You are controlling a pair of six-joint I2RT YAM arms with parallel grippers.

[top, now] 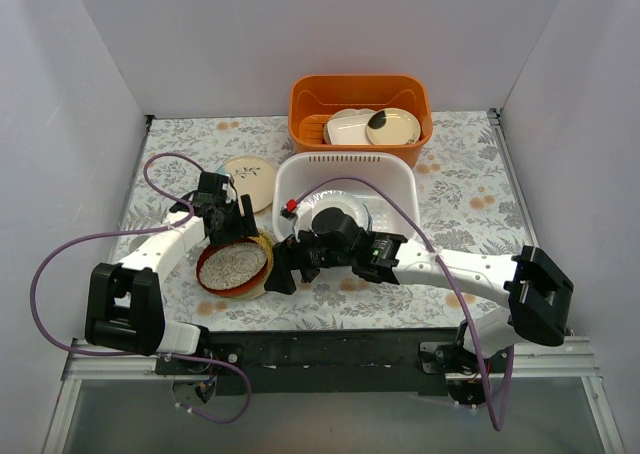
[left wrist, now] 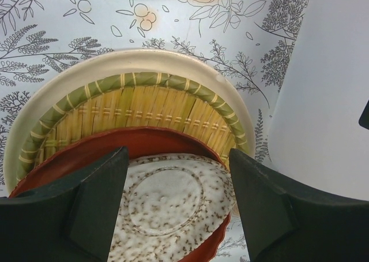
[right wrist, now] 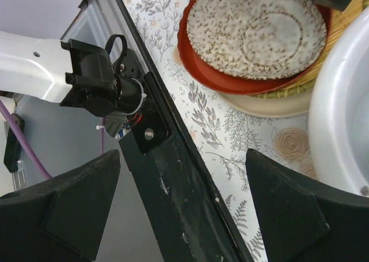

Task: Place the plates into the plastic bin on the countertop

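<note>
A stack of plates sits at the left: a speckled plate (top: 230,269) in a red dish on a woven yellow tray (left wrist: 144,103) with a green rim, on a cream plate. My left gripper stands part open just over it, fingers either side of the speckled plate's upper part. My right gripper is open above the counter's front edge, between stack and bin. The white plastic bin (top: 400,184) holds white plates (top: 333,205), partly hidden by the right arm. A cream plate (top: 252,174) lies behind the stack.
An orange bin (top: 310,94) at the back holds several plates. The counter (top: 470,174) is clear to the right of the white bin. A dark front edge (top: 310,344) runs below both arms.
</note>
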